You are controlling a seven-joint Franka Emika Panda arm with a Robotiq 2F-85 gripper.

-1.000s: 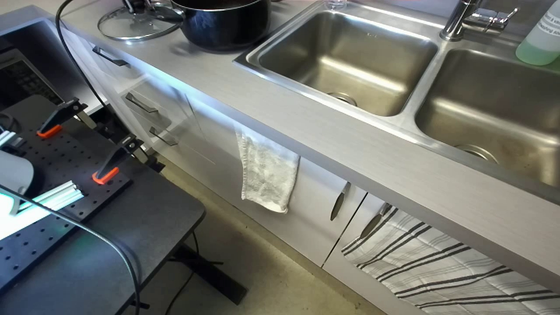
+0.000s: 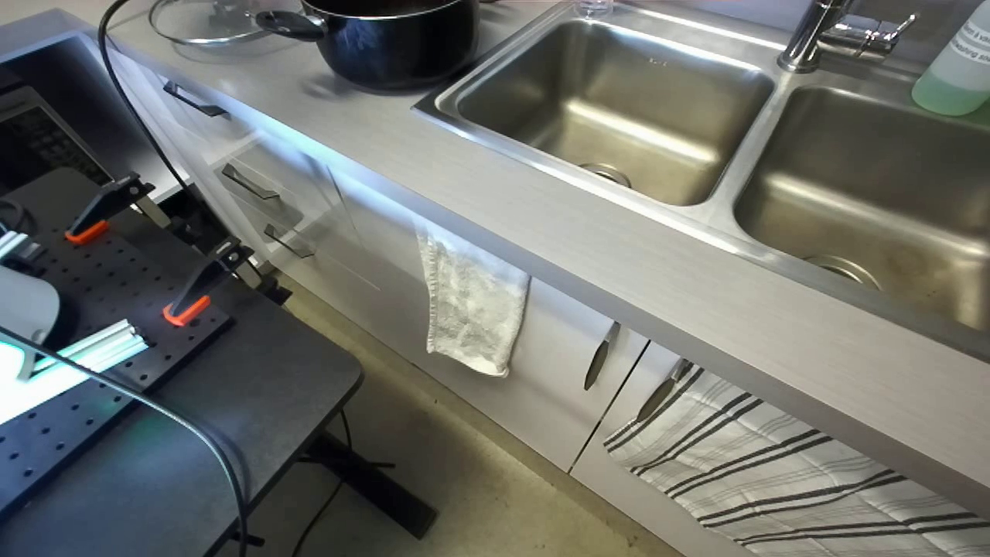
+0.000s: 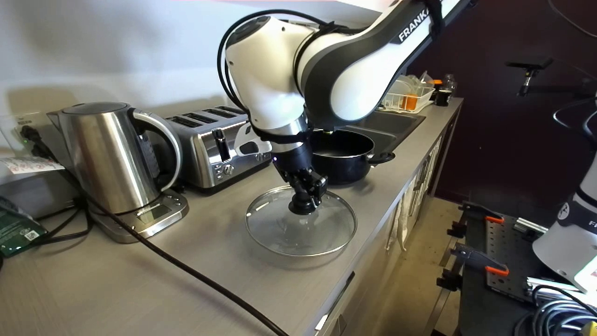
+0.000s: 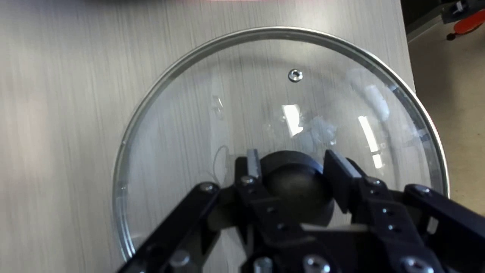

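A round glass lid (image 3: 268,230) with a metal rim hovers over or rests on the counter in front of the toaster; I cannot tell whether it touches. Its black knob (image 4: 298,193) sits between my two fingers in the wrist view, and my gripper is shut on it. From the side, the gripper (image 3: 308,191) points down at the lid's middle. The black pot (image 3: 341,154) stands uncovered just behind the lid, towards the sink. In the first exterior view, the lid (image 2: 209,41) shows left of the pot (image 2: 399,42), partly cut off by the top edge.
A steel kettle (image 3: 106,162) and a toaster (image 3: 224,148) line the wall. A black cable (image 3: 190,269) crosses the counter. The lid lies close to the counter's front edge. Beyond the pot is a double sink (image 2: 594,121). Bare counter lies between kettle and lid.
The lid, with the gripper at its knob, has shifted left and slightly up in the first exterior view, away from the pot. The pot has stayed put; its handle now shows more fully.
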